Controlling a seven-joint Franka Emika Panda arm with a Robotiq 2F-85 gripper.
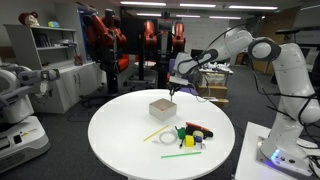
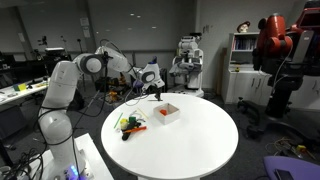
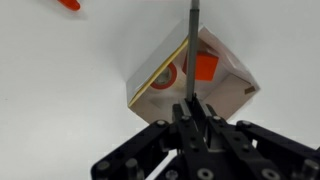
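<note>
My gripper is shut on a thin dark grey stick, which runs from the fingertips to the top edge of the wrist view. Below it is an open cardboard box, partly covered by the stick and the fingers. Inside the box show a round red piece and an orange block. In exterior view 1 the gripper hangs above the box, near its back right side. From exterior view 2, the gripper appears just above and behind the box.
Loose items lie on the white round table: a yellow stick, a white ring, a yellow block, a green stick and a dark red-black piece. The table's far left edge is clear in exterior view 1.
</note>
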